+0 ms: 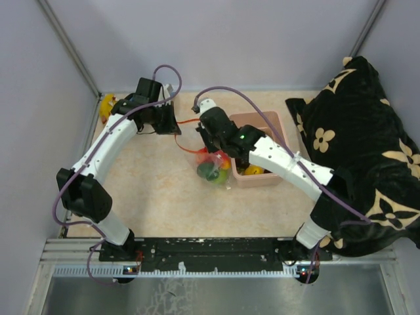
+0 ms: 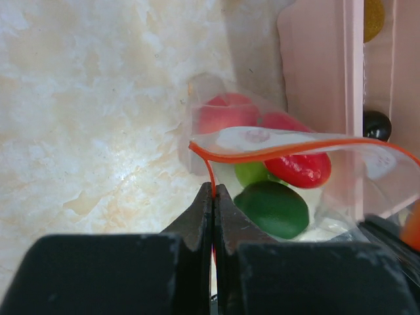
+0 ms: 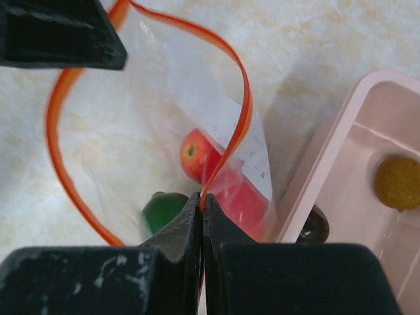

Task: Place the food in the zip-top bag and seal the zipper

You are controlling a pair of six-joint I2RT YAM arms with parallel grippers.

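A clear zip bag with an orange zipper rim hangs between my grippers, its mouth spread open. Inside lie a dark green item, a red one and more red and light green food. My left gripper is shut on one end of the orange rim, which runs between its fingertips in the left wrist view. Shut on the opposite part of that rim is my right gripper, with the orange strip passing up from its tips. The bag's lower part rests near the table.
Beside the bag on the right stands a pink bin holding a brown item, a dark one and a yellow one. A black flowered cloth covers the far right. The front left of the table is clear.
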